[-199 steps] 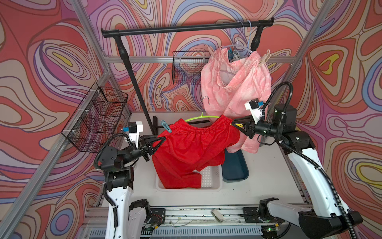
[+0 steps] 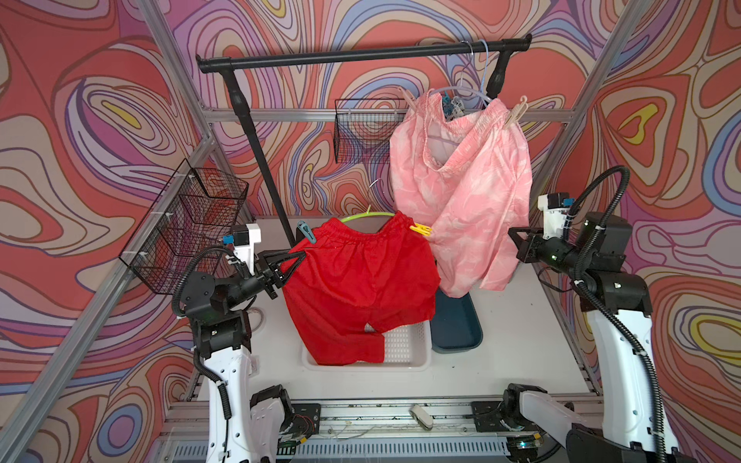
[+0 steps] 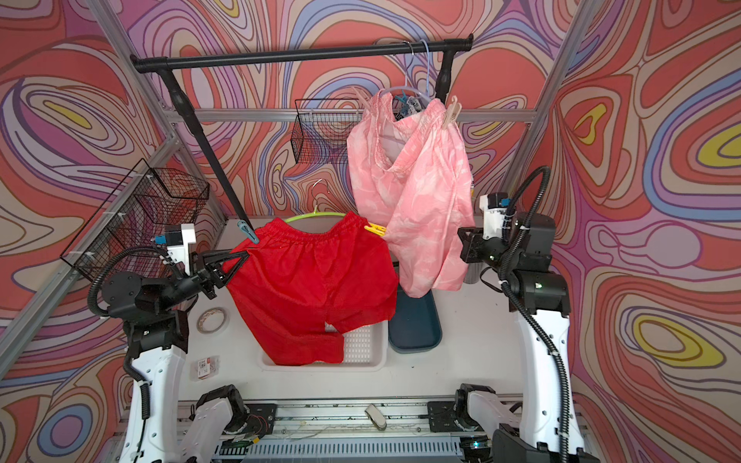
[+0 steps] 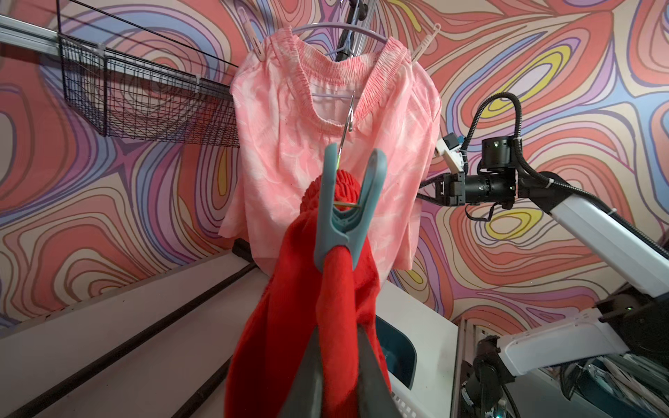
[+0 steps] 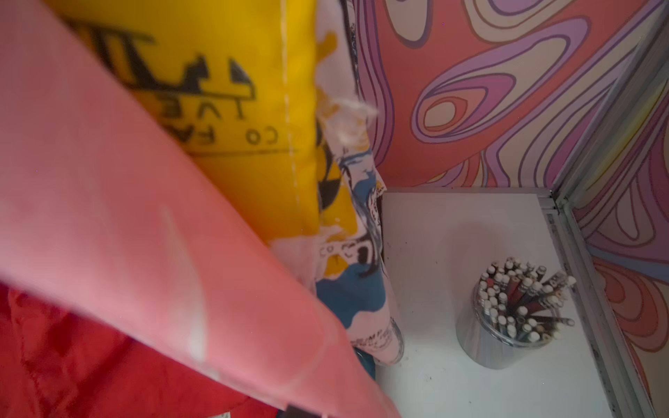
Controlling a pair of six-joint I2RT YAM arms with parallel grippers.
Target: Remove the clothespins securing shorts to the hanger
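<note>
Red shorts hang on a green hanger, pinned by a blue clothespin on the left and a yellow one on the right. My left gripper is shut on the shorts' left side, just below the blue clothespin; the fabric rises from its fingers in the left wrist view. My right gripper is shut with nothing seen between its fingers, to the right of the yellow clothespin, by pink shorts.
A black rack holds the pink garment. A white basket and blue tray lie below. Wire baskets hang at left; a pencil cup stands at right rear.
My left gripper moved left with the red shorts and hanger. My right gripper moved right, away from the yellow clothespin.
</note>
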